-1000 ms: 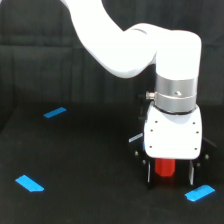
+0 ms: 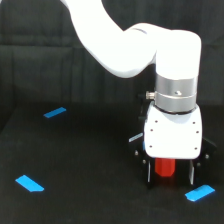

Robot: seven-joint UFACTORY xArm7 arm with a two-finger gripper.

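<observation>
At the right front of the dark table, the white arm reaches down with its gripper (image 2: 170,181) low over the surface. Two thin dark fingers (image 2: 191,173) stand well apart, so the gripper is open. Between them sits a red block (image 2: 165,168), nearer the left finger, with a visible gap on its right. The white gripper body covers the block's upper part. Whether the left finger touches it, I cannot tell.
Blue tape pieces mark the table: one at the back left (image 2: 55,112), one at the front left (image 2: 29,183), and another at the front right (image 2: 200,193), close beside the gripper. A dark curtain (image 2: 60,50) hangs behind. The table's left and middle are otherwise clear.
</observation>
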